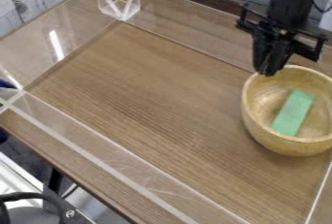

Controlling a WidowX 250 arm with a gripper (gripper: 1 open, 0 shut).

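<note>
My black gripper (270, 55) is over the back rim of a round wooden bowl (261, 121) at the right of the table, pointing down, shut, with nothing visible between its fingers. A green block (293, 112) lies inside the bowl.
The wooden table (143, 102) is bare across its middle and left. Clear plastic strips run along its edges, with a clear bracket (118, 5) at the back left. Dark equipment (29, 208) shows at the front left corner.
</note>
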